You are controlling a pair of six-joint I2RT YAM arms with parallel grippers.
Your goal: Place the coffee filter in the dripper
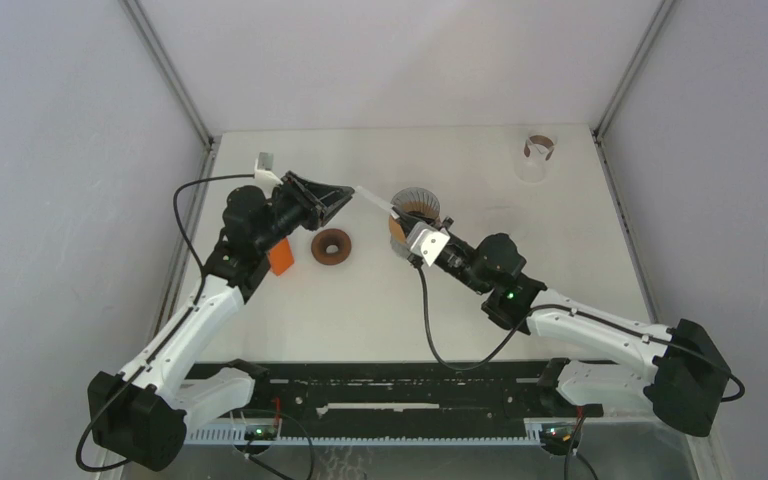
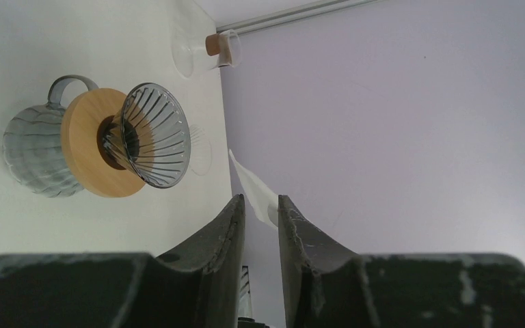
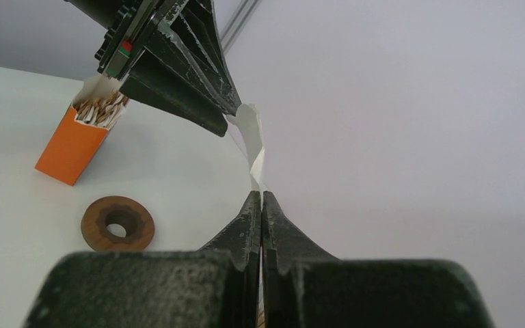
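The white coffee filter (image 3: 250, 133) is held up above the table by one edge, with my right gripper shut on it. From above, the filter (image 1: 375, 201) spans the space between the two grippers. My left gripper is partly open at the filter's other end; a gap shows between its fingers, and the filter's edge lies at the tips. Whether the left fingers touch it, I cannot tell. The clear ribbed dripper (image 2: 171, 147), with its wooden collar (image 2: 82, 147), sits on a glass server (image 2: 34, 147). Seen from above, the right gripper partly covers the dripper.
An orange box (image 3: 75, 145) of filters stands at the left, partly under the left arm. Close by is a brown wooden ring (image 3: 94, 225). A clear glass (image 1: 537, 160) with a brown band stands at the back right. The front table is mostly free.
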